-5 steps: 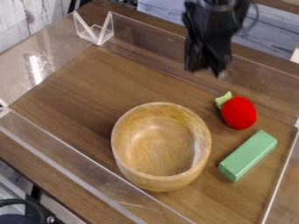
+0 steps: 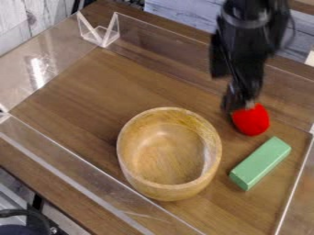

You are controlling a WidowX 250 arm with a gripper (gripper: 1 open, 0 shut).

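Note:
My dark gripper [image 2: 232,81] hangs open over the upper right of the wooden table, its blurred fingers pointing down just above a red round fruit or vegetable [image 2: 252,120]. A wooden bowl [image 2: 168,151] sits at lower middle, empty. A green block [image 2: 260,163] lies to the right of the bowl, below the red object.
A small clear plastic holder [image 2: 101,27] stands at the back left. Clear low walls edge the table. The left half of the table is open.
My gripper has come down and forward from the top of the view toward the red object. The objects on the table appear unmoved.

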